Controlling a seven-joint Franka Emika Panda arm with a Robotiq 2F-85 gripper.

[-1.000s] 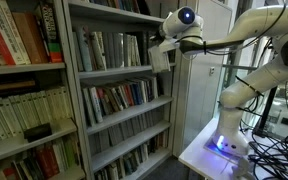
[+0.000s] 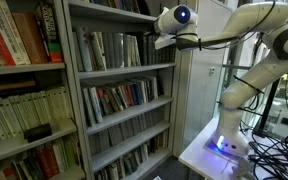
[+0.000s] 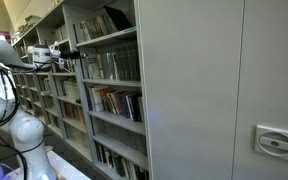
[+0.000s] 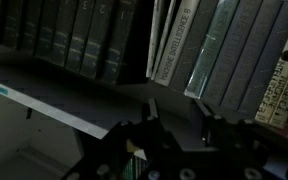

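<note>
My gripper stands open at the lower middle of the wrist view, with dark fingers [image 4: 150, 108] spread and nothing visible between them. Just beyond it is a row of books on a shelf: a grey book [image 4: 186, 40] with lettering on its spine, a greenish one [image 4: 216, 45] beside it, and dark volumes [image 4: 72, 35] to the left. In exterior view 1 the gripper [image 2: 162, 42] is at the upper right of the bookcase, in front of the upper shelf. The other exterior view shows the gripper [image 3: 76, 54] by the bookcase's left side.
The shelf edge [image 4: 69, 118] runs diagonally below the books. A tall pale panel [image 3: 189, 90] borders the bookcase on its right. The arm's base stands on a white table [image 2: 206, 157]. More book-filled shelves [image 2: 24, 110] are to the left.
In exterior view 1 the gripper has risen slightly from its lower, more downward-tipped pose one second ago. The arm's head has shifted a little; the shelved books look unchanged.
</note>
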